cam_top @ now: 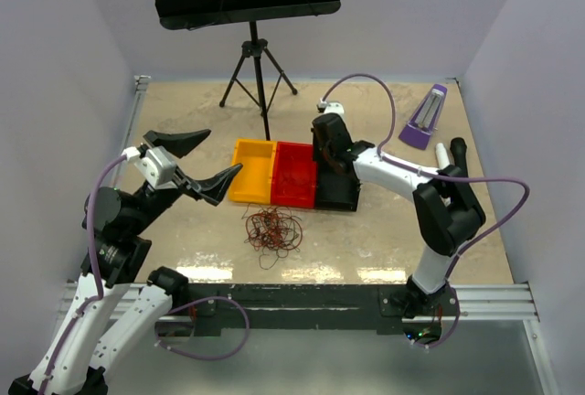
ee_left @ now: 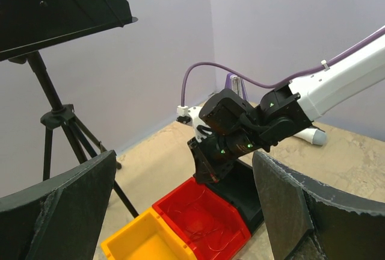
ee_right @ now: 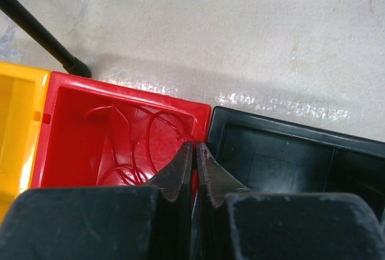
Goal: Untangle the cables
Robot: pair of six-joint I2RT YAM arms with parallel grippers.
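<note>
A tangled heap of red and dark cables lies on the table in front of the bins. Inside the red bin are a few loops of red cable. My right gripper is shut over the wall between the red and black bins. One red strand runs up to its fingertips; whether it is pinched there cannot be made out. The black bin shows no cable in its visible part. My left gripper stands open and empty, high to the left of the yellow bin.
A music stand rises behind the bins, its foot close to them. At the right lie a purple metronome and, partly behind my right arm, a white cylinder and a black one. Table space left and right of the heap is clear.
</note>
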